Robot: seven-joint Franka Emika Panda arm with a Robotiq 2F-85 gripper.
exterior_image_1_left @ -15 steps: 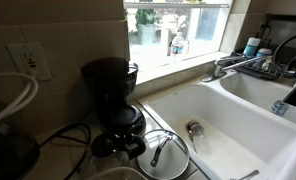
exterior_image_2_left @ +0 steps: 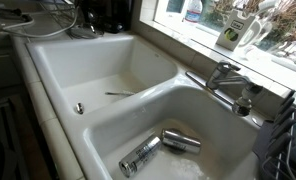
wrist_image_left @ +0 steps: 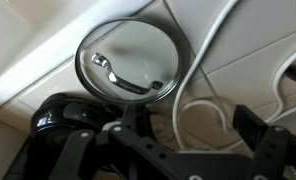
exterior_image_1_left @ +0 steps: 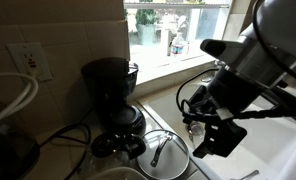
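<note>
My gripper stands open in the wrist view, its black fingers wide apart with nothing held between them. A round glass lid (wrist_image_left: 113, 45) with a curved metal handle (wrist_image_left: 118, 75) lies on the tiled counter ahead of the left finger. In exterior view 1 the dark arm (exterior_image_1_left: 250, 68) reaches in from the right over the sink. The same lid (exterior_image_1_left: 164, 160) rests left of the sink there, apart from the gripper.
A black coffee maker (exterior_image_1_left: 110, 90) stands behind the lid. White cable (wrist_image_left: 200, 55) loops across the tiles. The double sink's near basin holds two metal cans (exterior_image_2_left: 140, 155), and a faucet (exterior_image_2_left: 225, 74) rises by the window.
The arm was only partly in exterior view 1 a second ago, at the right edge. It came in at the right edge and moved left over the sink, towards the lid. The lid has stayed in place.
</note>
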